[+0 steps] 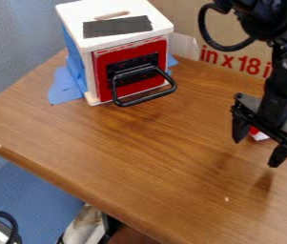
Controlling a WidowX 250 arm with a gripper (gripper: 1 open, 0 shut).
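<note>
My gripper hangs low at the right side of the wooden table, its fingers spread open and pointing down. Partly hidden behind it is a red and white object; whether it sits between the fingers I cannot tell.
A toy oven with a red front and black door handle stands at the back left on blue cloth. A cardboard panel is behind. The table's middle and front are clear. Its left edge runs diagonally down the view.
</note>
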